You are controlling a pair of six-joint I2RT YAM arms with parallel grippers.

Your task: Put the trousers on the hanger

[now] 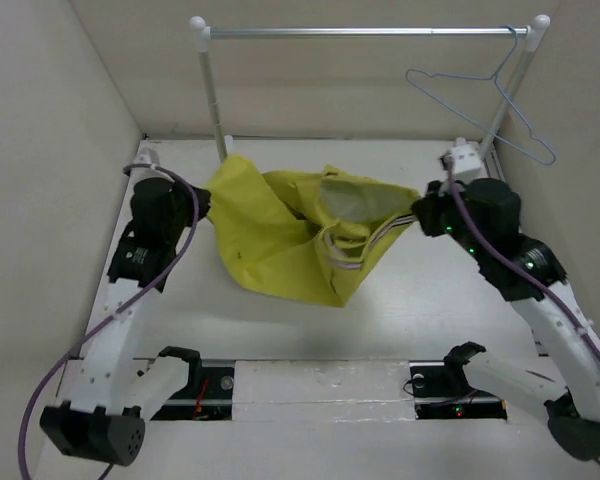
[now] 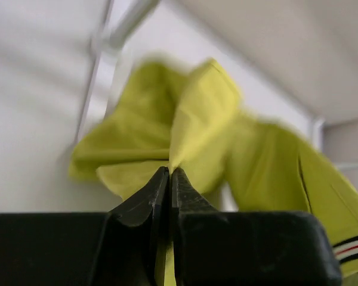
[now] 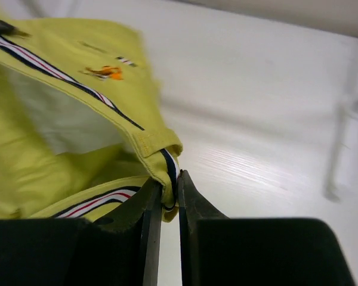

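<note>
The yellow-green trousers (image 1: pixel 270 240) hang spread in the air between my two arms, their striped waistband open toward the right. My left gripper (image 1: pixel 206 202) is shut on the cloth at its left end; in the left wrist view the fingertips (image 2: pixel 161 185) meet with yellow fabric around them. At the other end, my right gripper (image 1: pixel 422 210) pinches the striped edge, as the right wrist view shows. A blue wire hanger (image 1: pixel 496 77) hangs tilted at the right end of the metal rail (image 1: pixel 360 33), empty.
White posts hold the rail, the left one (image 1: pixel 213 100) just behind the cloth and the right one (image 1: pixel 520 75) behind my right arm. Walls close in on both sides. The white table (image 1: pixel 310 335) below the trousers is clear.
</note>
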